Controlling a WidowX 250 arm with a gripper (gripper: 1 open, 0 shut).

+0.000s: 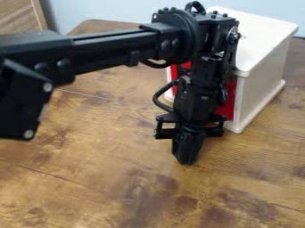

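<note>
My black gripper [186,147] points down at the wooden table, low in front of a white box [259,71] with a red front panel [227,100]. Its fingers are shut together, with nothing visible between them. The arm reaches in from the left and hides much of the box's front and part of its top.
Bare wooden table [95,178] fills the left and foreground, with free room there. A light wall runs along the back, and a wooden item stands at the top left corner.
</note>
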